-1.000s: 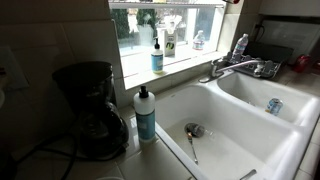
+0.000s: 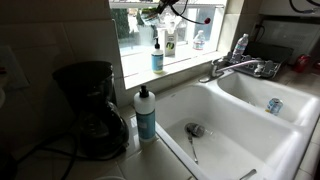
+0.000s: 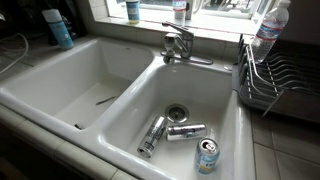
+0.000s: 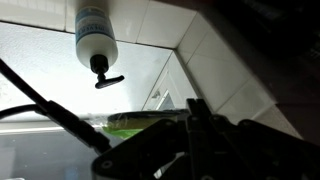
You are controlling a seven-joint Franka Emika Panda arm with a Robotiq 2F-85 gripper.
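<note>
In the wrist view my gripper is dark and looks shut. I cannot make out anything held between its fingers. A pump bottle (image 4: 97, 42) with a black nozzle appears in that view, apart from the gripper. Beside the fingers is a pale and green thing (image 4: 135, 123), partly hidden and too unclear to name. From exterior view 1, dark parts of the arm (image 2: 152, 14) hang at the top, in front of the window. Below stand a blue-labelled pump bottle (image 2: 157, 57) and a white carton (image 2: 170, 42) on the sill.
A blue bottle (image 2: 145, 115) stands by the coffee maker (image 2: 92, 108) on the counter. The double sink (image 3: 118, 85) holds several cans, including an upright can (image 3: 207, 156). A faucet (image 3: 180, 42) rises behind it, and a dish rack (image 3: 280, 75) stands on the right.
The arm and its cable have come lower into the top of exterior view 1, in front of the window. The bottles, coffee maker and sink contents look unmoved.
</note>
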